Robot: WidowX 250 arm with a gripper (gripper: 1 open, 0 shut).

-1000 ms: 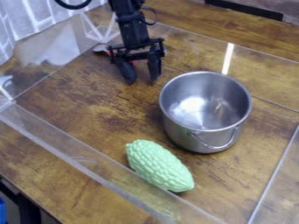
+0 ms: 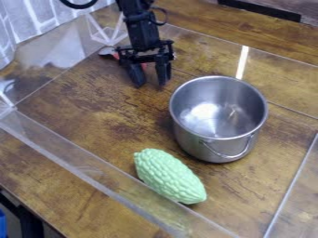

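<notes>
My black gripper (image 2: pixel 149 72) is low over the upper middle of the wooden table (image 2: pixel 74 121), its fingers pointing down near the surface. Something small and reddish shows just behind it, mostly hidden, and I cannot tell what it is or whether it lies between the fingers. A steel pot (image 2: pixel 218 112) with a wire handle stands to the right of the gripper. A pale green, bumpy vegetable-like object (image 2: pixel 169 176) lies at the front, below the pot.
Clear plastic walls (image 2: pixel 93 186) border the work area at the left, front and right. The left middle of the table is bare, as is the area behind the pot.
</notes>
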